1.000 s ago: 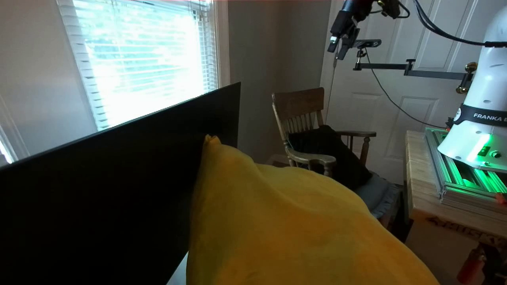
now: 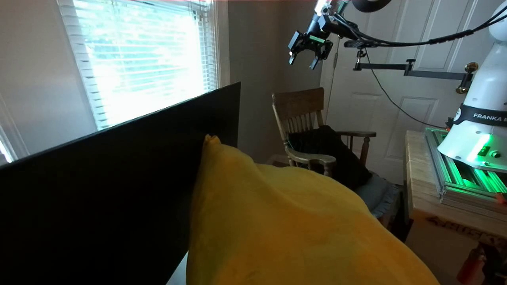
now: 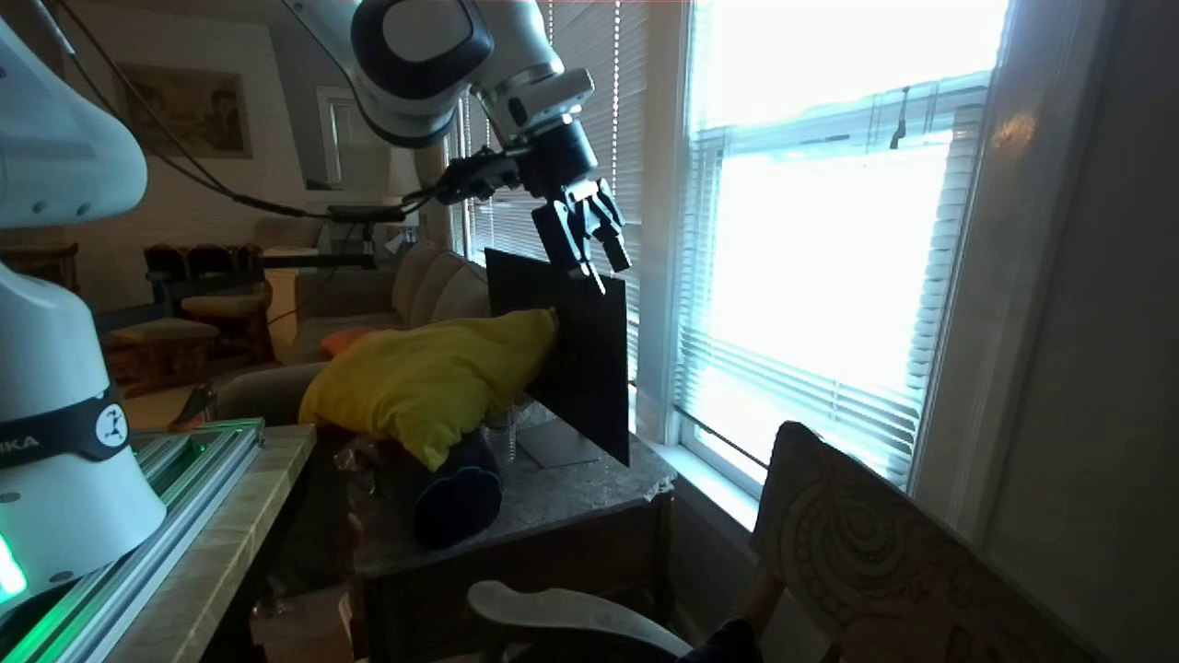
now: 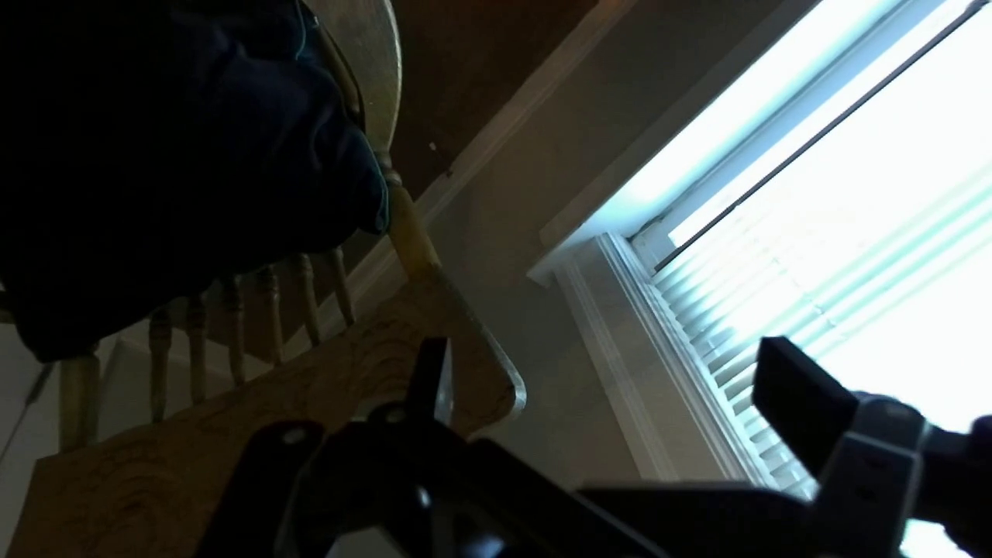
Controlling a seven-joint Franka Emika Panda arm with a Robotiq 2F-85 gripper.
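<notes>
My gripper (image 2: 302, 61) hangs high in the air near the room's corner, its two fingers spread apart and nothing between them. From the wrist, the gripper shows a wide empty gap, with the wall and window trim behind it. Below it stands a wooden armchair (image 2: 298, 103) with a dark cushion (image 2: 332, 154) on its seat. A large yellow pillow (image 2: 285, 213) leans against a black flat panel (image 2: 119, 190). In the second exterior view the gripper (image 3: 610, 272) appears over the panel's upper edge; whether they are close in depth is unclear.
A bright window (image 3: 829, 276) with blinds borders the area. The pillow (image 3: 431, 376) and panel rest on a stone-topped table (image 3: 553, 481). My base stands on a wooden bench (image 2: 423, 190). Behind the arm, a black bar (image 2: 380, 66) crosses the white door. Open air surrounds the gripper.
In the first exterior view my gripper has moved left and slightly down, away from the door, and turned so both fingers show apart. Chair, pillow and panel have stayed in place.
</notes>
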